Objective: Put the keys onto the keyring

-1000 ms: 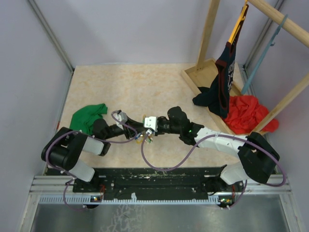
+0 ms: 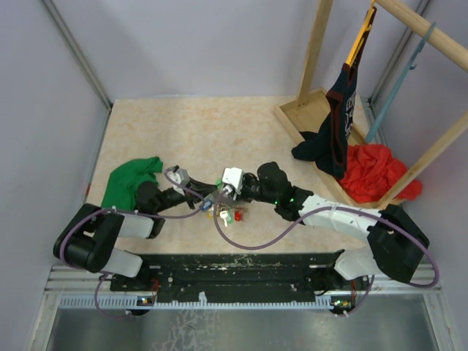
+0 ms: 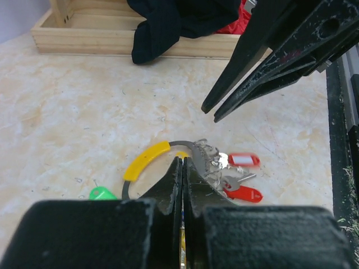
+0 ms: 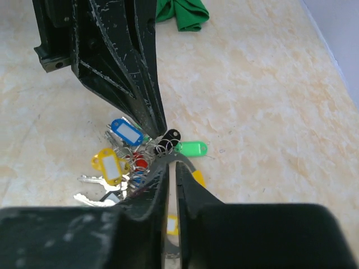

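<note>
A cluster of keys with coloured tags lies on the table: a blue tag (image 4: pixel 128 132), yellow tags (image 4: pixel 109 166), a green tag (image 4: pixel 191 149), red tags (image 3: pixel 243 193) and a curved keyring piece with a yellow sleeve (image 3: pixel 147 161). My left gripper is shut over the cluster, nothing seen between its fingertips. My right gripper is above the keys with a narrow gap between its fingertips and nothing seen held in it; from the left wrist view its two fingers stand a little apart.
A green cloth (image 2: pixel 131 179) lies at the left. A wooden box (image 2: pixel 300 117) with a dark hanging bag and red cloth (image 2: pixel 373 172) stands at the right. The back of the table is clear.
Both arms have shifted slightly; the left arm sits a little lower in the top view and more of the key cluster now shows between the grippers.
</note>
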